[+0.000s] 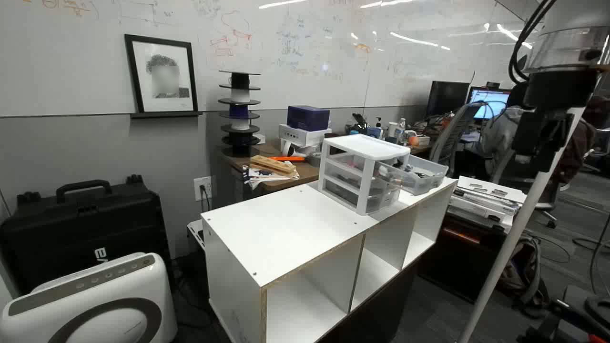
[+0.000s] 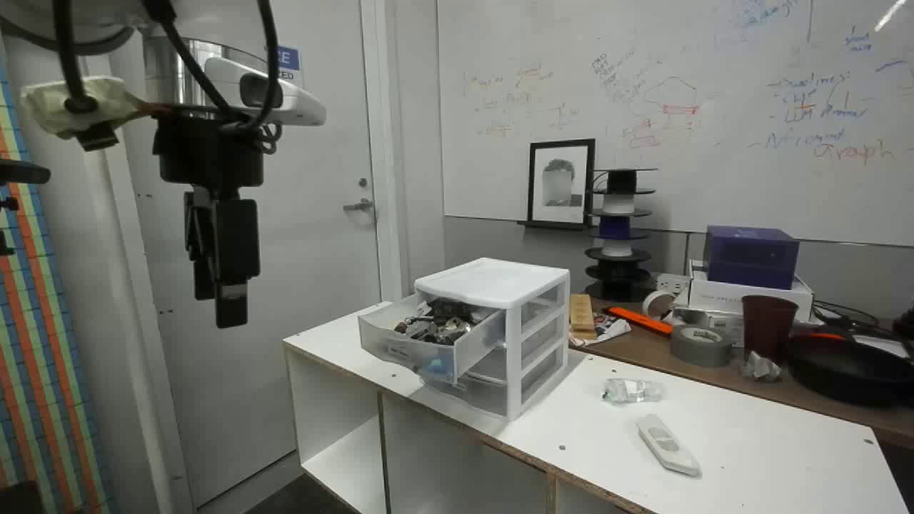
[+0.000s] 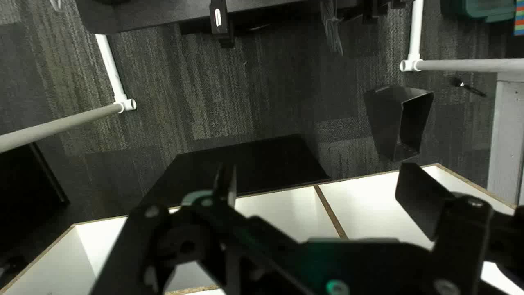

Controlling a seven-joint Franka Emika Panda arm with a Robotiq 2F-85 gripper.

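My gripper is open, with a wide empty gap between its fingers in the wrist view. In exterior view 2 the gripper hangs pointing down, in the air left of the white shelf unit. A white drawer tower stands on that shelf, its top drawer pulled out and filled with small metal-looking parts. To the tower's right lie a clear crumpled plastic item and a white remote-like object. Exterior view 1 shows the gripper high at the right.
Behind the shelf is a brown desk with a tape roll, dark cup and black pan. Below the gripper, the wrist view shows open cubbies, carpet and a black bin. The air around the gripper looks clear.
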